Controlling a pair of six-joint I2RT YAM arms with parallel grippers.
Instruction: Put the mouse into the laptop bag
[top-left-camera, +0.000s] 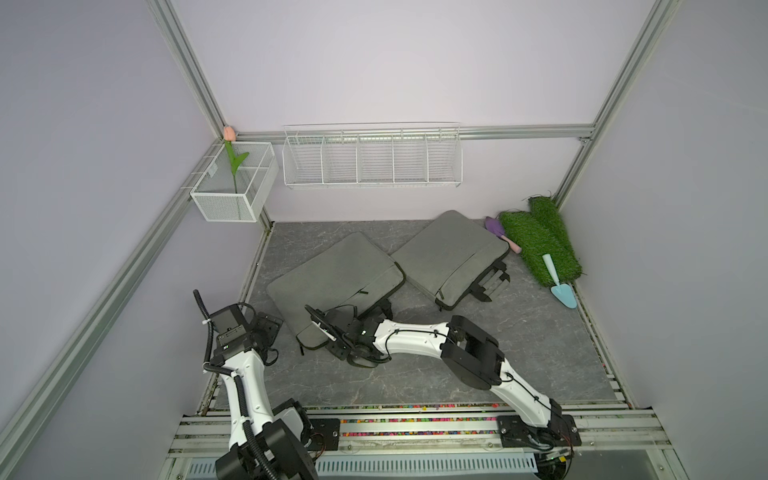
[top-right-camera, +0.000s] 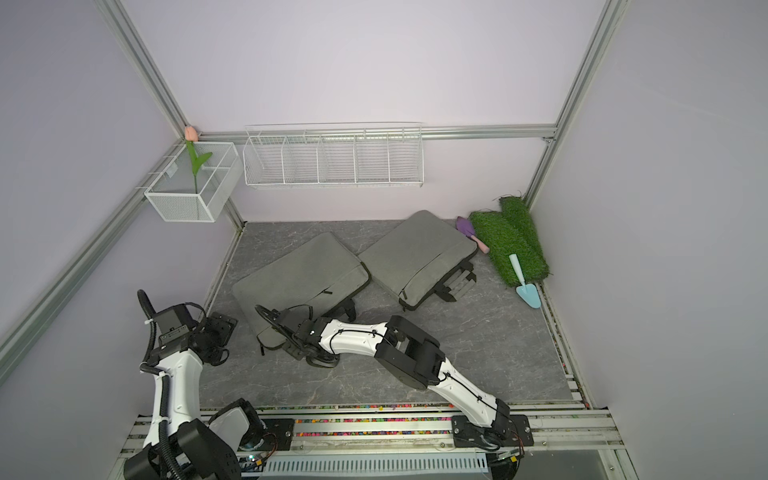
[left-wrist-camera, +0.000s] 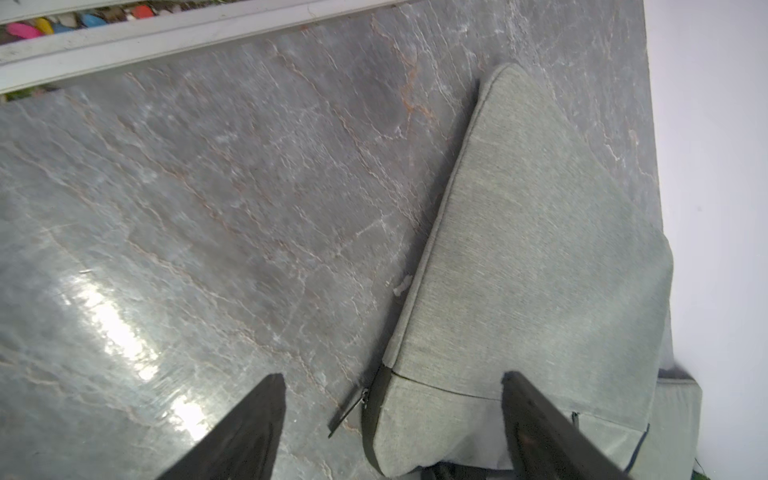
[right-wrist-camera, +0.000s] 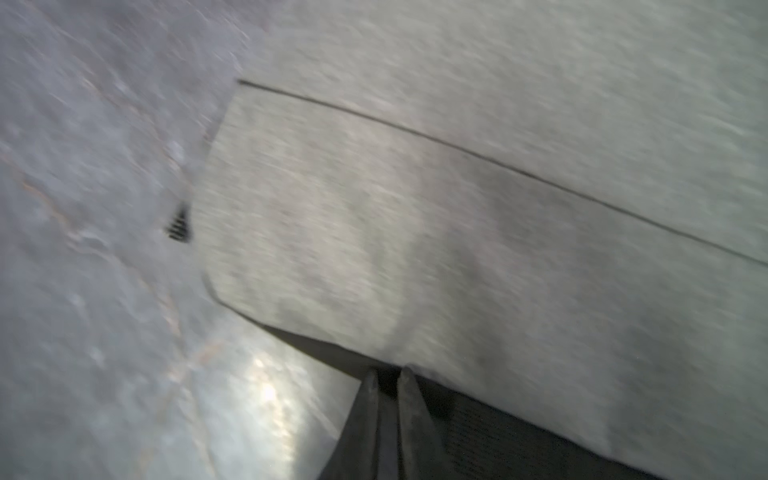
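Two grey laptop bags lie on the marble floor: the left one (top-left-camera: 336, 272) and the right one (top-left-camera: 452, 248). My right gripper is down at the front edge of the left bag, its fingertips close together beside a dark strip under the grey flap; whether they hold anything I cannot tell. The mouse is hidden in the top views behind the right arm. My left gripper hangs at the left, over the floor by the left bag's corner, open and empty.
Green turf pieces (top-left-camera: 536, 244) with a blue trowel (top-left-camera: 560, 288) and a purple trowel (top-left-camera: 500, 232) lie at the right. A wire rack (top-left-camera: 372, 156) and a basket (top-left-camera: 232, 200) with a tulip hang on the walls.
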